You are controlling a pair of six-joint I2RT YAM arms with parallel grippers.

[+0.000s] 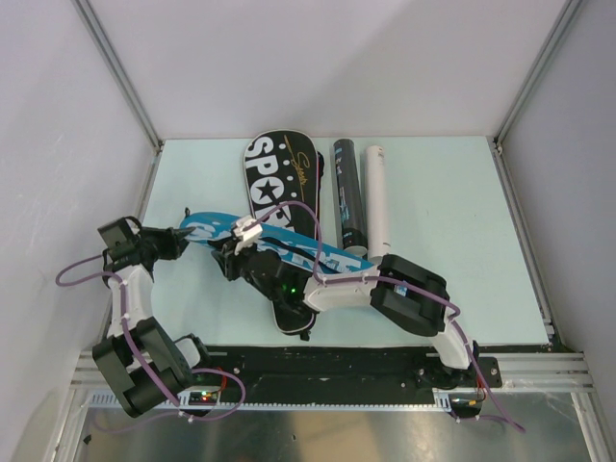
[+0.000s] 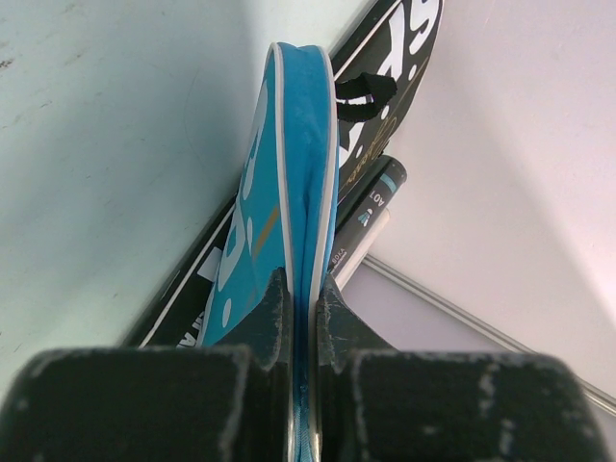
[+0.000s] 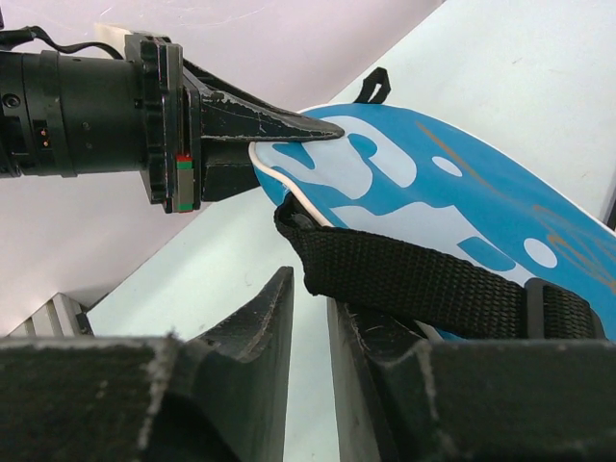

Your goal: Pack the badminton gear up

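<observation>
A long blue bag [image 1: 306, 247] with white shapes lies diagonally across the table and over a black bag [image 1: 284, 173]. My left gripper [image 1: 185, 238] is shut on its left end; in the left wrist view the fingers grip the piped edge of the blue bag [image 2: 298, 173]. My right gripper [image 1: 229, 258] is just below the blue bag, part open. In the right wrist view a black webbing strap [image 3: 423, 279] with a buckle crosses the bag just above the right fingertips [image 3: 279, 298]; whether the strap is between them is unclear.
A black tube [image 1: 348, 197] and a white tube [image 1: 376, 188] stand side by side, lengthwise, at the back centre. The table [image 1: 452, 212] is clear on the right and at the front left. Walls close in on the sides and back.
</observation>
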